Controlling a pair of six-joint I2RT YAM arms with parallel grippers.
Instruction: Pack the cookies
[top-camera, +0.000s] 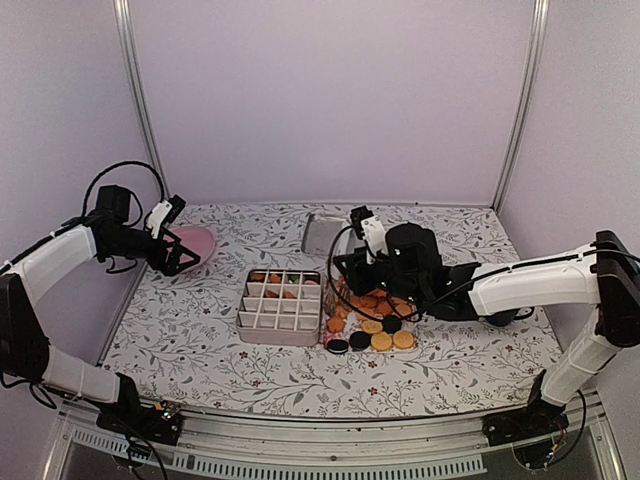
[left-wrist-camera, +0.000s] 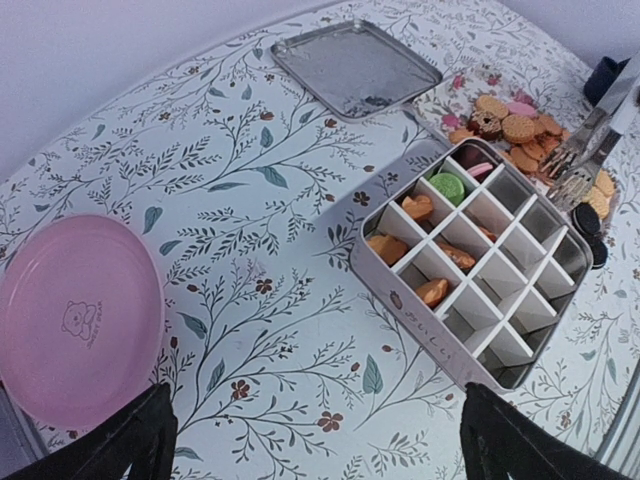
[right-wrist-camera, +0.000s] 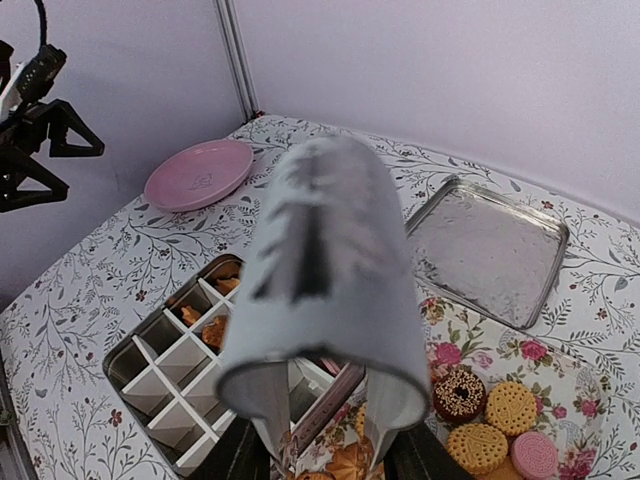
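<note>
A divided box (top-camera: 280, 330) holds cookies in its rear compartments, among them a green one (left-wrist-camera: 447, 186) and a pink one. Assorted cookies (top-camera: 391, 340) lie on a floral mat right of it. My right gripper (top-camera: 355, 265) holds metal tongs low over the cookies beside the box; in the right wrist view the tongs' tips (right-wrist-camera: 376, 440) are at orange cookies. My left gripper (top-camera: 172, 258) stands open and empty above the left side of the table.
A pink plate (left-wrist-camera: 80, 310) lies on the left, a metal tray (right-wrist-camera: 490, 250) at the back behind the mat, and a dark mug (left-wrist-camera: 605, 78) at the right, partly behind the right arm. The front left table is clear.
</note>
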